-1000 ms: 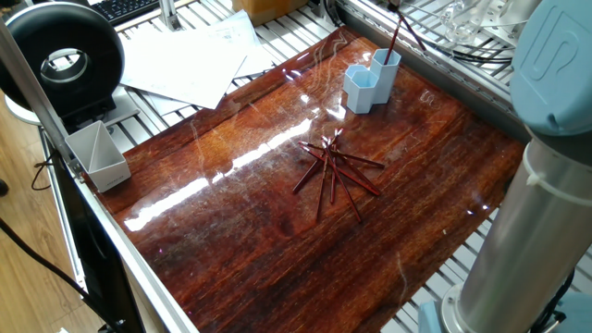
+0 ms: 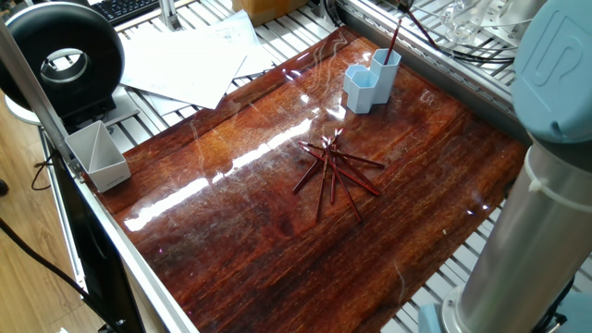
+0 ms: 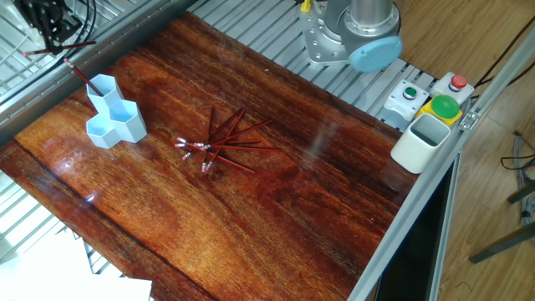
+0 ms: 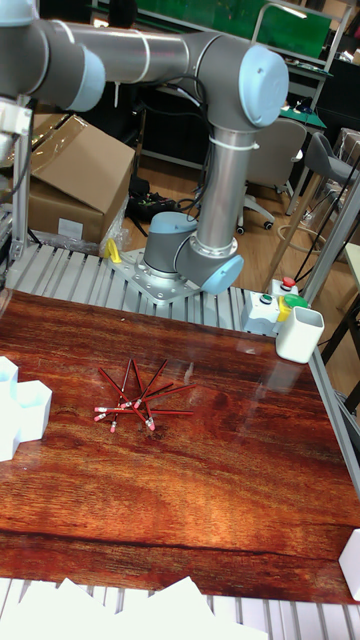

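At the top left of exterior view 2, my dark gripper (image 3: 57, 47) is shut on a red pencil (image 3: 82, 44) lying crosswise in its fingertips, beyond the board's edge. Below it stands a pale blue holder (image 3: 117, 125) of joined hexagonal cups. One red pencil (image 2: 392, 40) leans upright in its rear cup; the other cups look empty. A loose heap of several red pencils (image 3: 238, 142) lies fanned out on the board, their pale ends bunched together. Exterior view 3 shows the arm and part of the holder (image 4: 33, 412), but not the gripper.
A white square cup (image 3: 412, 150) stands at the board's corner near the control buttons (image 3: 445, 105). Another white container (image 2: 99, 159) sits on the opposite edge. Papers (image 2: 190, 67) lie beside the board. Metal rails border it, and much of its surface is bare.
In exterior view 1 the held pencil has shifted slightly to the right, and so has the dark gripper tip at the top edge. Heap and holder are unchanged.
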